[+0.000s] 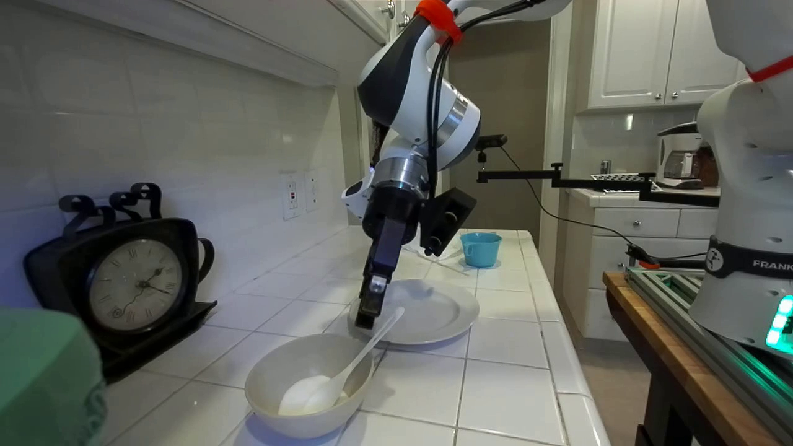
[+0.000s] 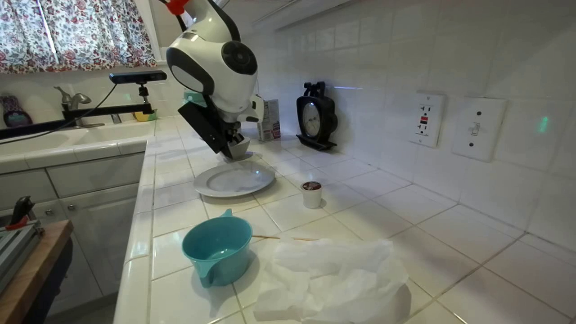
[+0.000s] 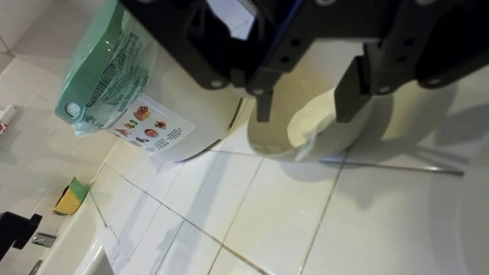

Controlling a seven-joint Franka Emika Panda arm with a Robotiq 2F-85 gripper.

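Note:
A pale bowl stands on the tiled counter with a white spoon in it. The spoon's scoop rests inside, and its handle slants up over the rim. My gripper points down just behind the rim, close to the handle. In the wrist view the fingers are parted, so the gripper is open. The bowl and the spoon's white scoop show beyond the gap; whether the handle lies between the fingers is unclear. A white plate lies behind the bowl.
A tub with a green lid stands close to the bowl. The black clock is by the wall. A teal cup, a small white pod and crumpled paper lie farther along. Tiles right of the bowl are clear.

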